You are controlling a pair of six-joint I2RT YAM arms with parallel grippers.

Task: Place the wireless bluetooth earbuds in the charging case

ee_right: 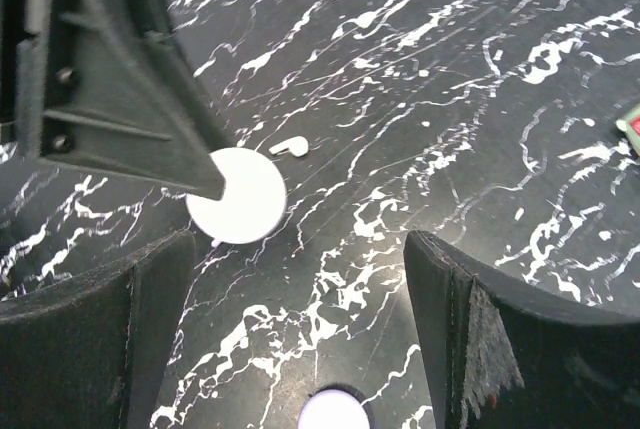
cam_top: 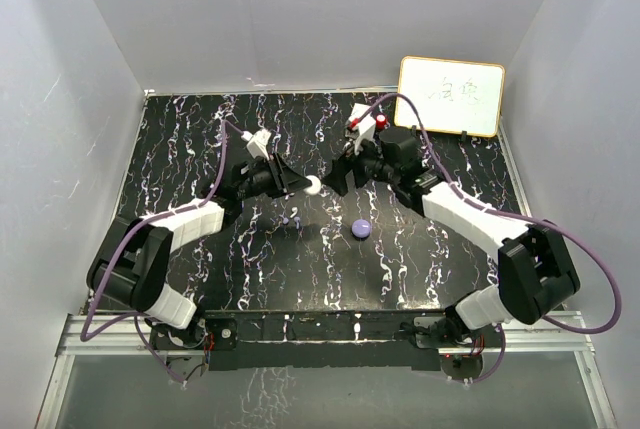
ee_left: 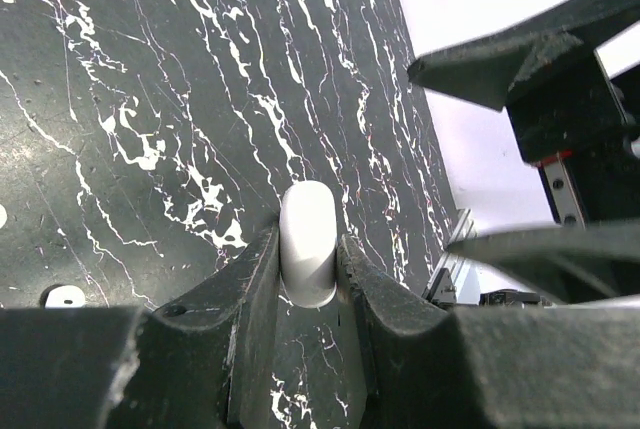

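A white rounded charging case [cam_top: 313, 185] is held above the table by my left gripper [cam_top: 302, 183], which is shut on it. In the left wrist view the case [ee_left: 308, 244] stands upright between the two fingers, with a faint line near its lower part; whether its lid is fully down I cannot tell. The right wrist view shows its round broad side [ee_right: 238, 197], partly behind a dark left finger. My right gripper [cam_top: 340, 177] is just right of the case, open and empty, its fingers [ee_right: 465, 334] apart. One white earbud [ee_right: 290, 146] lies on the table beyond the case.
A pale purple round object [cam_top: 361, 229] with a dark base sits on the table in front of the right gripper. Small bits [cam_top: 291, 219] lie below the left gripper. A whiteboard [cam_top: 450, 95] and a red-topped item [cam_top: 381, 121] stand at the back right.
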